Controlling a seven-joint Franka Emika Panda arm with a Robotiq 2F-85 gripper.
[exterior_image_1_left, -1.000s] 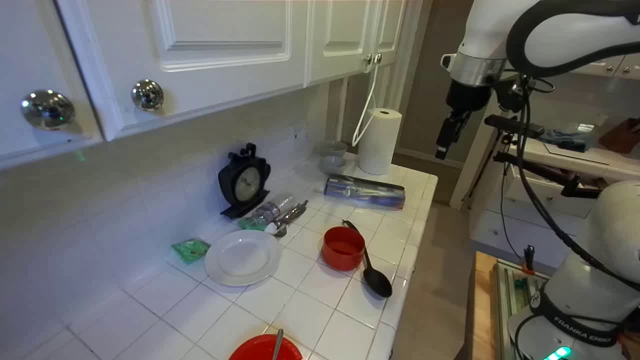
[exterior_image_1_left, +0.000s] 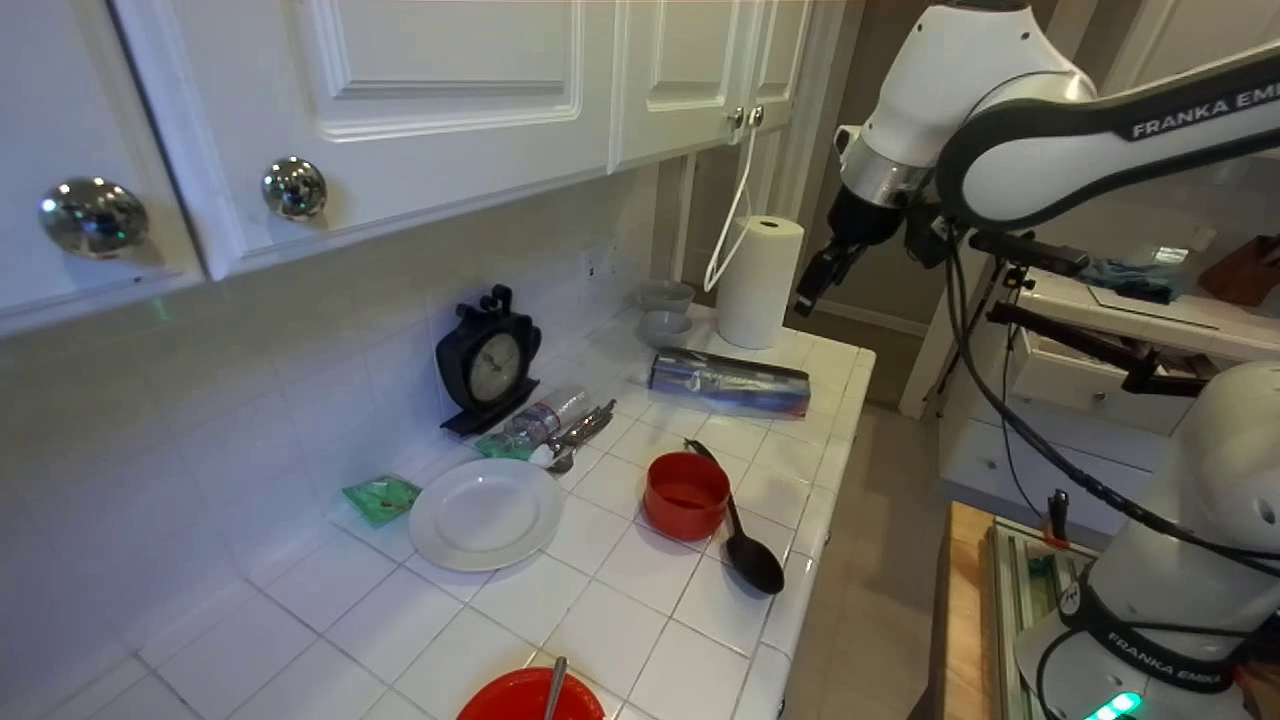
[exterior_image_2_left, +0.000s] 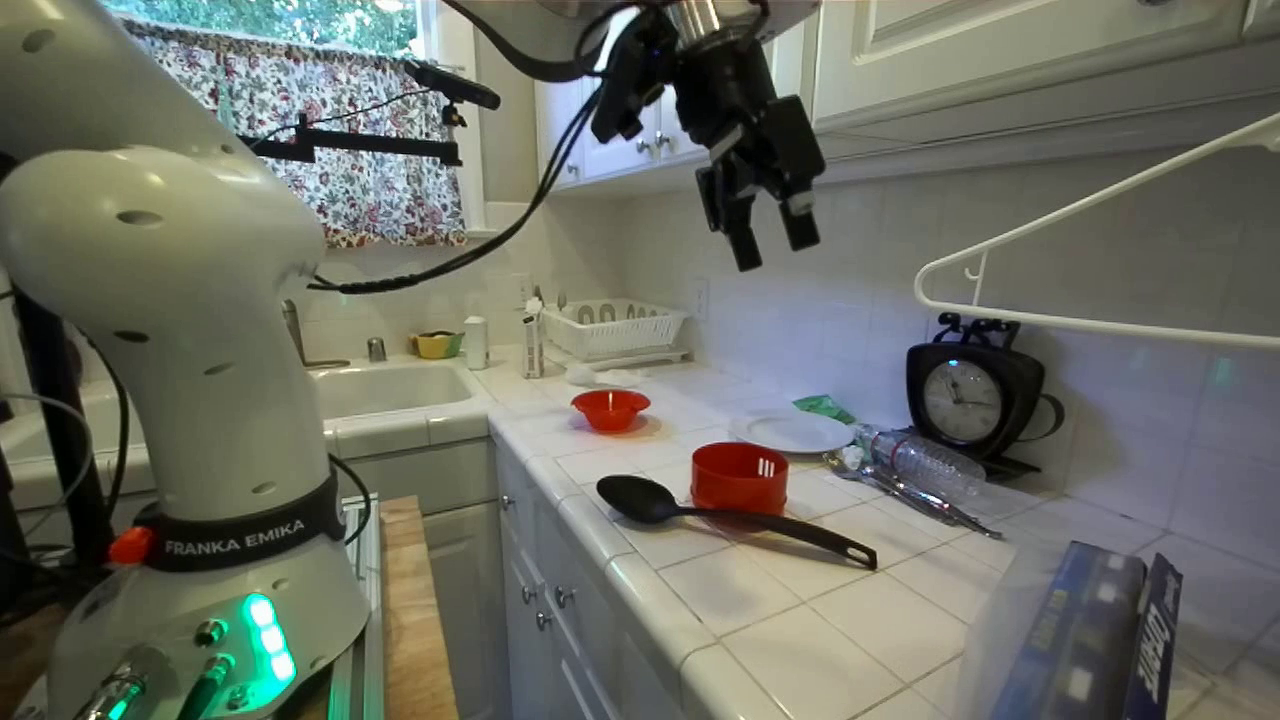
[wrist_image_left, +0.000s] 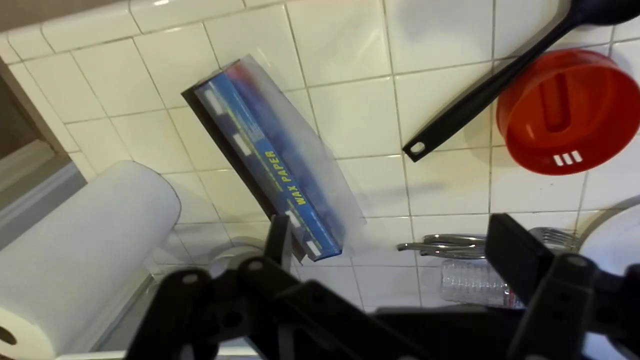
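My gripper (exterior_image_2_left: 774, 250) hangs open high above the tiled counter, with nothing between its fingers. In the wrist view its two fingers stand wide apart over the wax paper box (wrist_image_left: 279, 174) and the silver cutlery (wrist_image_left: 450, 246). A black spoon (exterior_image_1_left: 752, 559) lies beside a red cup (exterior_image_1_left: 686, 496), its handle passing close to the cup. Further along sits a red bowl (exterior_image_2_left: 609, 409), a utensil standing in it. The white plate (exterior_image_1_left: 486, 516) rests near the wall. Above the counter hangs a white hanger (exterior_image_2_left: 1080, 314).
A paper towel roll (exterior_image_1_left: 759, 283) stands at the counter's end, near clear bowls (exterior_image_1_left: 663, 326). By the wall are a black clock (exterior_image_2_left: 966, 396), a plastic bottle (exterior_image_1_left: 546, 418) and a green packet (exterior_image_1_left: 381, 499). White cabinets (exterior_image_1_left: 468, 72) overhang the counter.
In exterior view 1 the arm and gripper have moved left, from beyond the counter's edge toward the paper towel roll. The objects on the counter have not moved.
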